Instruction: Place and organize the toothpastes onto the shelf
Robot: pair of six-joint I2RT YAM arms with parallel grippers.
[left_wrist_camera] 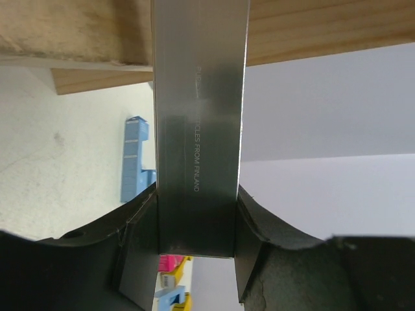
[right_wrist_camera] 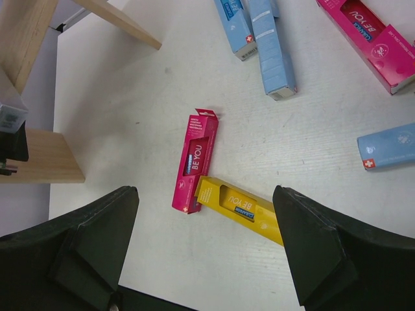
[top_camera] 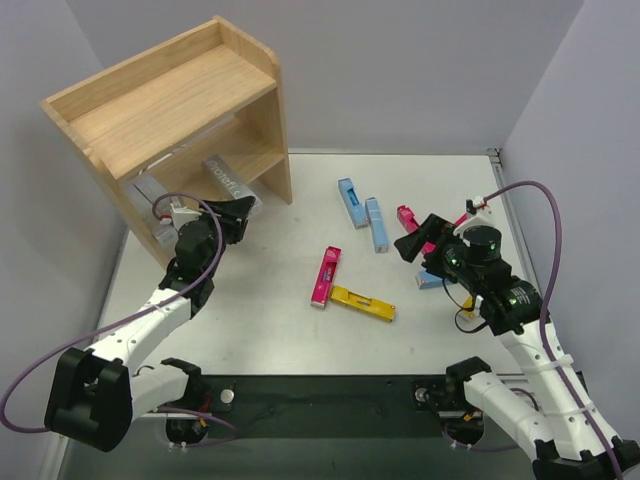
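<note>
A silver toothpaste box (left_wrist_camera: 198, 129) is gripped by my left gripper, at the shelf's (top_camera: 160, 95) lower level, its far end inside in the top view. Another silver box (top_camera: 150, 195) lies at the shelf's left end, partly hidden. My right gripper is open and empty over the table. Below it lie a pink box (right_wrist_camera: 193, 162), a yellow box (right_wrist_camera: 243, 207), blue boxes (right_wrist_camera: 275, 65) and another pink box (right_wrist_camera: 373, 48).
The white table (top_camera: 270, 340) has free room between the shelf and the loose boxes. More boxes are partly hidden under the right arm. Walls border the table.
</note>
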